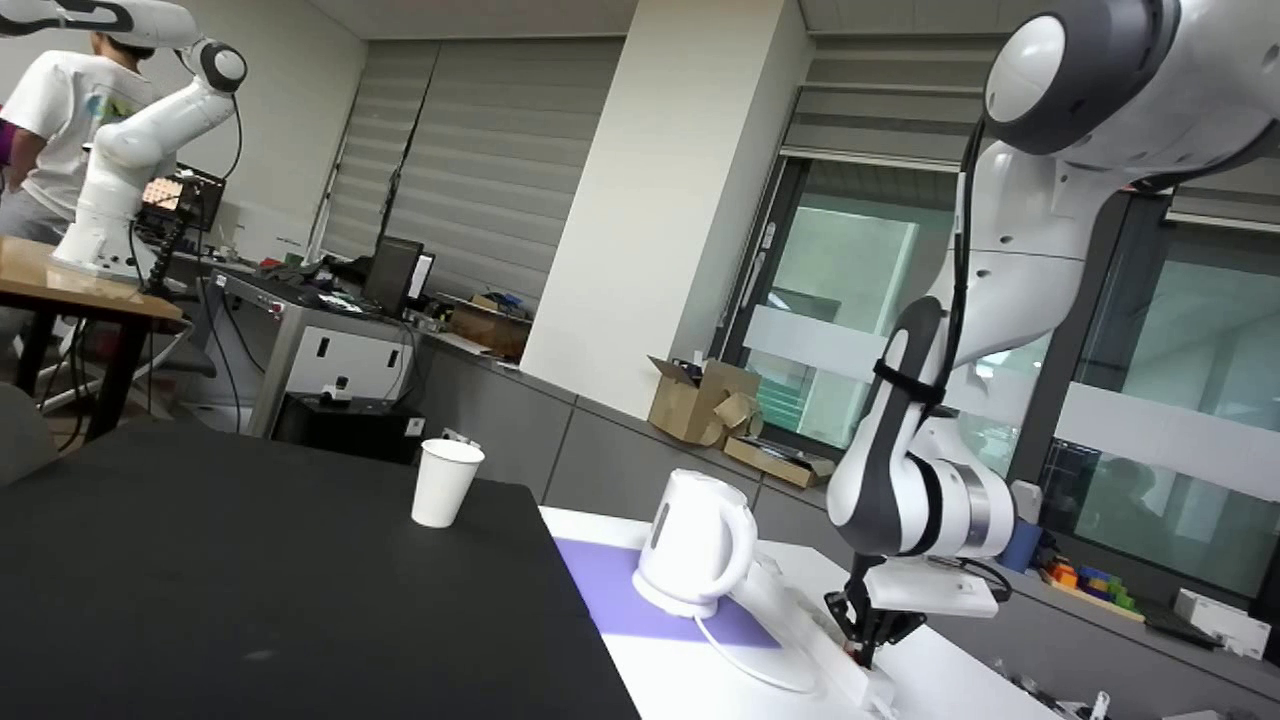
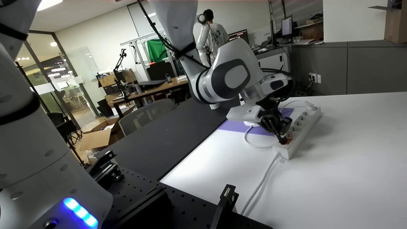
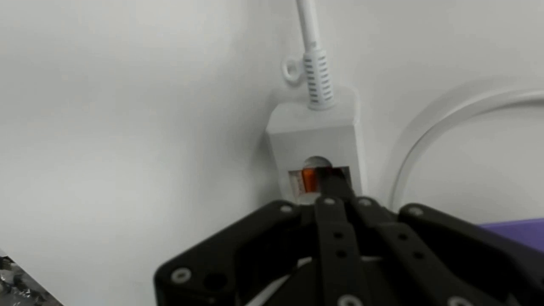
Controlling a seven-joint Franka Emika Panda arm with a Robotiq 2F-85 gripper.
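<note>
A white power strip (image 2: 301, 133) lies on the white table. At its cord end sits a red-orange rocker switch (image 3: 309, 180), partly hidden behind my fingers in the wrist view. My gripper is shut, its dark fingertips pointing down at the switch, with nothing visible between them. In the second exterior view the gripper (image 2: 283, 140) is right at that end of the strip; whether the tips press on the switch is hard to tell. A white kettle (image 1: 696, 540) stands on a purple mat (image 1: 606, 582), its cord (image 2: 252, 142) curving beside the strip.
A white paper cup (image 1: 445, 482) stands upright on the black table (image 1: 264, 564) beside the white one. The strip's supply cord (image 2: 263, 181) runs toward the arm's base. Bare white tabletop (image 2: 355, 160) lies on the far side of the strip.
</note>
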